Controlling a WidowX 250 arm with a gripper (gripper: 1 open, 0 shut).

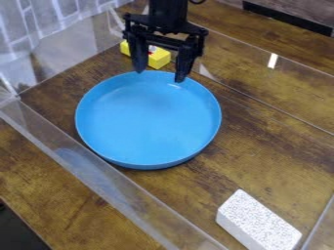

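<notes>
My black gripper (160, 61) is open at the top middle, its two fingers reaching down to about the far rim of a round blue plate (147, 120). A small yellow object (159, 59) with some red on it lies behind the plate, partly hidden by the gripper; whether the fingers touch it I cannot tell.
A white speckled block (257, 222) lies at the lower right. Transparent walls edge the wooden table (248, 146) at left and right. The wood right of the plate is bare.
</notes>
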